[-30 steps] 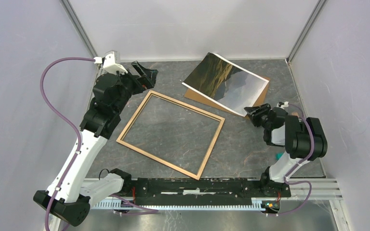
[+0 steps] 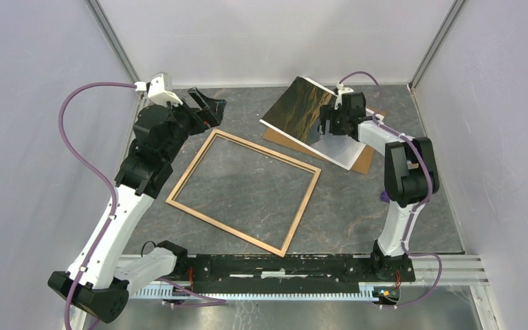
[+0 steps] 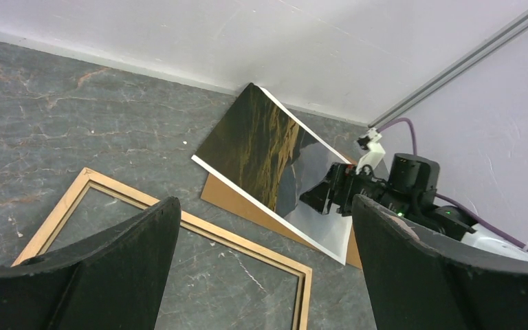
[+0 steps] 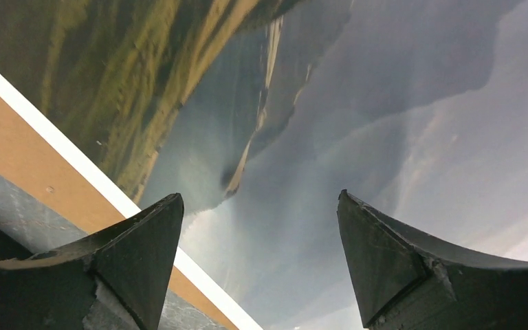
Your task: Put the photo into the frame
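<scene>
The photo (image 2: 295,106), a white-edged landscape print, lies slantwise at the back of the table on top of a brown backing board (image 2: 362,162). In front and to the left is the empty wooden frame (image 2: 246,144), with bare table showing inside it. Over the photo's right half hovers my right gripper (image 2: 324,119), its fingers apart; the right wrist view shows only the photo (image 4: 275,158) between its fingers. Off at the left, above the frame's back left corner, my left gripper (image 2: 207,108) is open and empty, the photo (image 3: 251,130) lying well beyond it.
A small purple object (image 2: 384,196) shows beside the right forearm. White walls close in the back and both sides. Bare table lies to the right of the frame and at the front right.
From the photo's front right corner, the right gripper has moved up and left over the photo.
</scene>
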